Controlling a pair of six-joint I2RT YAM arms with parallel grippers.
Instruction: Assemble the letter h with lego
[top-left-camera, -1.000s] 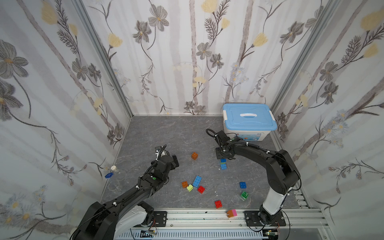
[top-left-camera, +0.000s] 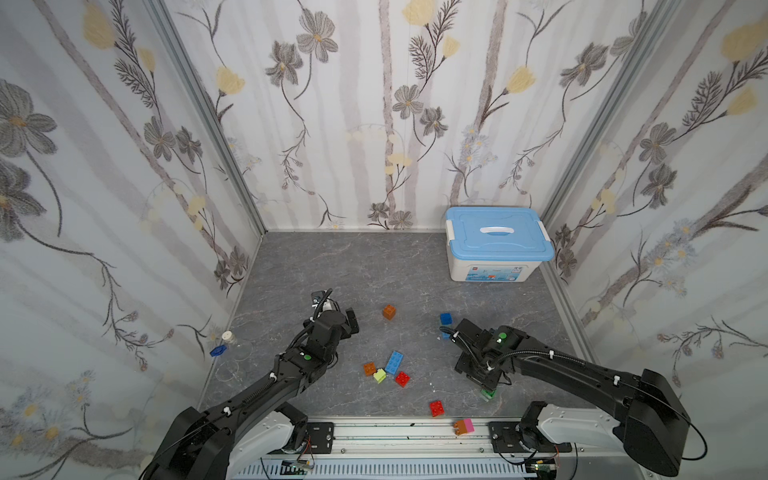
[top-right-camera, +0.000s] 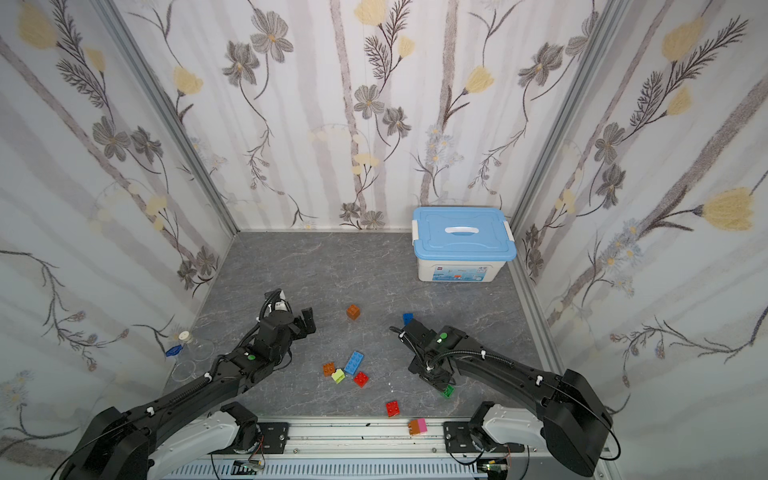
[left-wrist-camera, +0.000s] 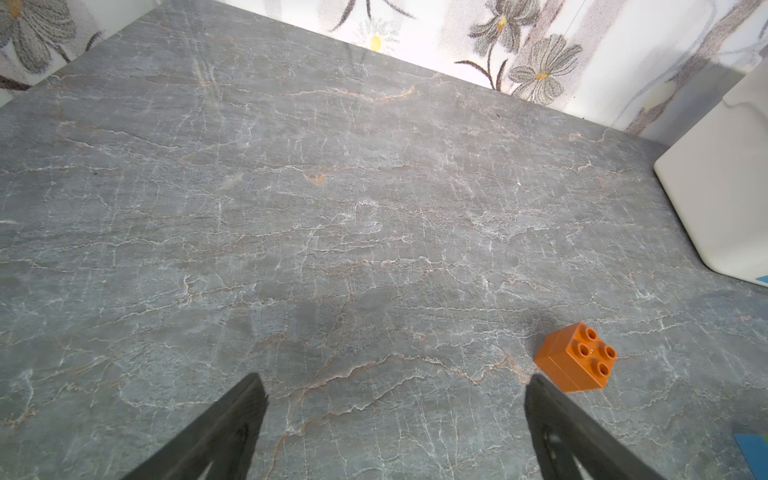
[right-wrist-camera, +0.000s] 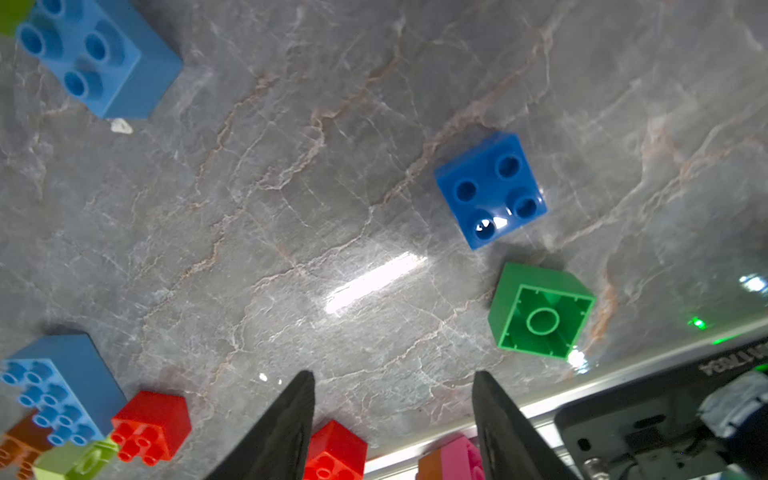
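Observation:
My left gripper hangs open at centre left, with an orange brick to its right on the grey floor. My right gripper is low over the front right, its fingers apart and empty. Beneath it in the right wrist view lie a dark blue brick and an upturned green brick. A light blue brick is at the upper left. Near the front centre are a long blue brick, red bricks, another orange brick and a lime brick.
A lidded storage box stands at the back right. The back left of the floor is clear. An orange-and-pink piece sits on the front rail. Small items lie by the left wall.
My right arm has moved from beside the storage box toward the front, now over the dark blue and green bricks. The left arm is essentially where it was.

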